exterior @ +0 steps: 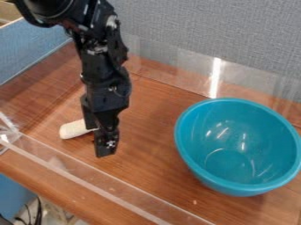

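My black gripper [101, 132] hangs low over the left part of the wooden table, its fingers around or just over a white toy mushroom [73, 130]. Only the pale stem shows, to the left of the fingers; the cap is hidden behind them. A teal bowl [238, 180] sits to the right, apart from the gripper.
Clear plastic walls [214, 75] edge the wooden table [153, 176] at the back, left and front. A blue side panel and grey wall stand behind. Some cables lie below at the front left. Bare wood lies between gripper and bowl.
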